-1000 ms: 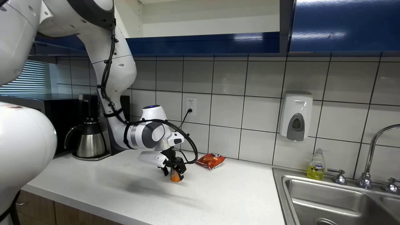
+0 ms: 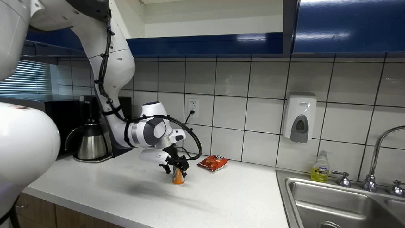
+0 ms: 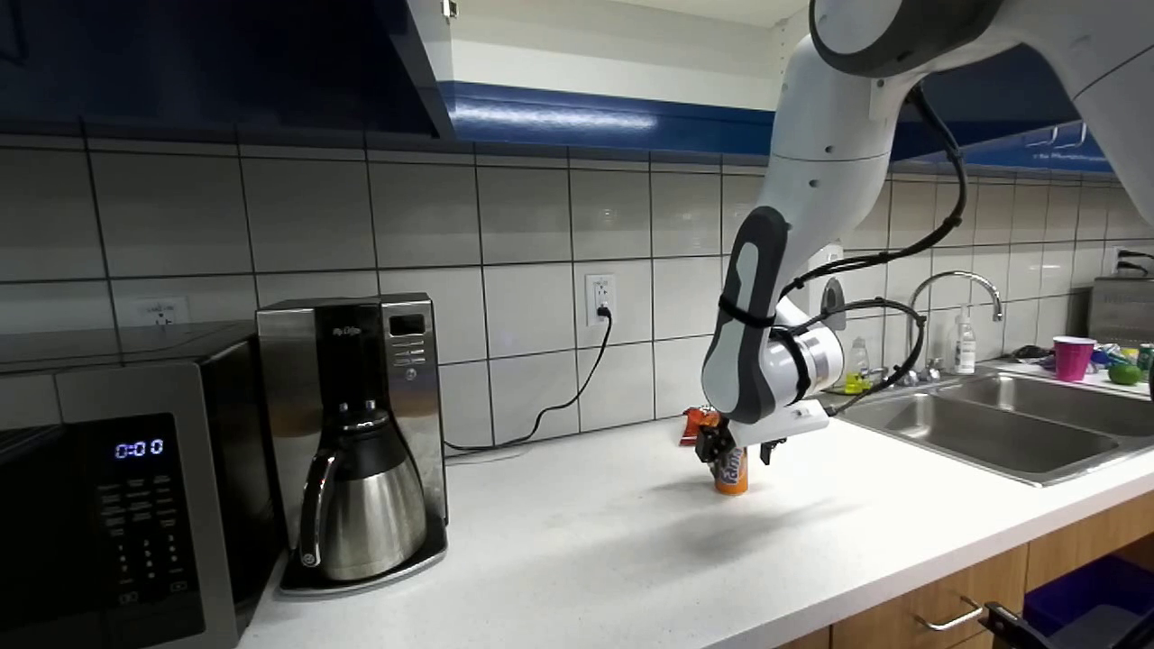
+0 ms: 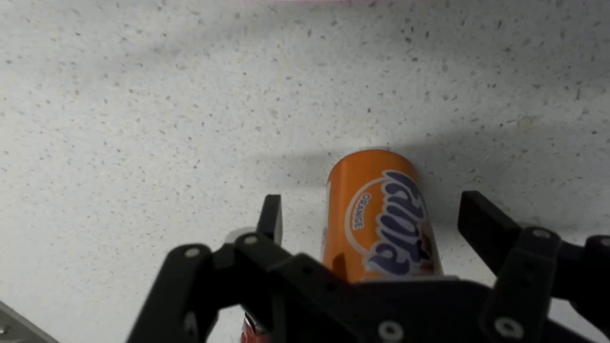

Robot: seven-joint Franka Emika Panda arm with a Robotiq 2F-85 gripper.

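An orange Fanta can (image 2: pixel 178 177) stands upright on the white counter (image 2: pixel 227 197). Around its upper part is my gripper (image 2: pixel 175 171), which is open. In the wrist view the can (image 4: pixel 381 214) sits between the two spread black fingers, with bare counter showing on either side of it. Its top end is hidden behind the gripper body there. From the other side, the gripper (image 3: pixel 738 452) straddles the can (image 3: pixel 732 474) with its lower part visible.
A red chip bag (image 2: pixel 213 162) lies behind the can, near the tiled wall. The steel sink (image 2: pixel 283 190) is at the right, with a yellow soap bottle (image 2: pixel 320 167) at its back edge. A coffee maker (image 3: pixel 427 433) and microwave (image 3: pixel 216 487) stand left. The counter's front is clear.
My gripper has risen slightly relative to the can, and more of the can shows below the fingers. The can stays in its place.
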